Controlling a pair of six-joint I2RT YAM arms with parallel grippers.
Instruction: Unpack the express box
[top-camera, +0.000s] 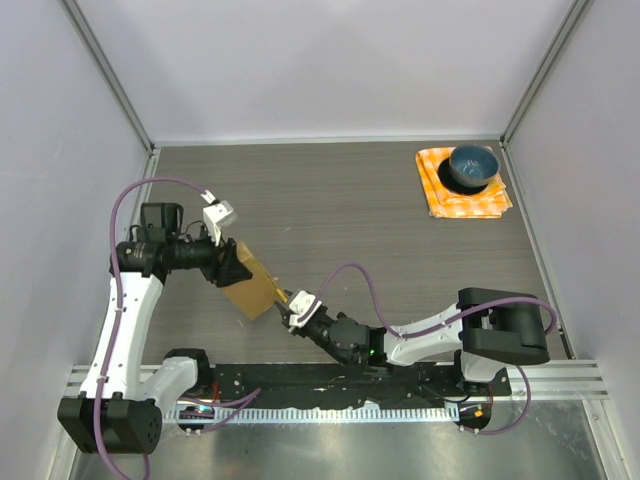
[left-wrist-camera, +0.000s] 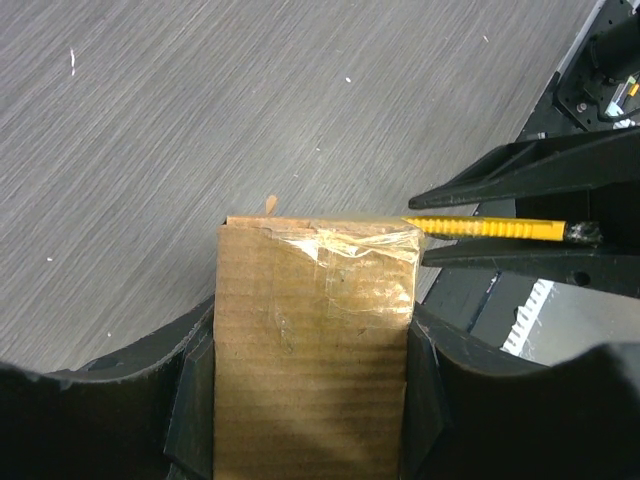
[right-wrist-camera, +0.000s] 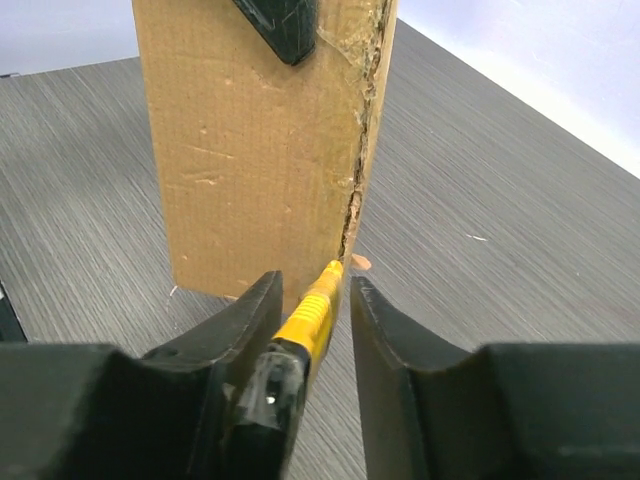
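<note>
My left gripper (top-camera: 232, 266) is shut on the cardboard box (top-camera: 250, 296), its fingers pressed to two opposite faces. In the left wrist view the box (left-wrist-camera: 312, 345) stands on edge, with clear tape over its top end. A slim yellow stick-like tool with a dark end reaches to the box's edge; in the right wrist view its yellow part (right-wrist-camera: 308, 318) meets the box seam. Around this tool my right gripper stands part open, one finger on each side, with a gap showing beside it. Whether the tool's tip is inside the seam is hidden.
At the far right a blue bowl (top-camera: 474, 164) rests on a dark plate over an orange checked cloth (top-camera: 478, 206). The middle of the grey table (top-camera: 350, 210) is clear. White walls enclose the sides and back.
</note>
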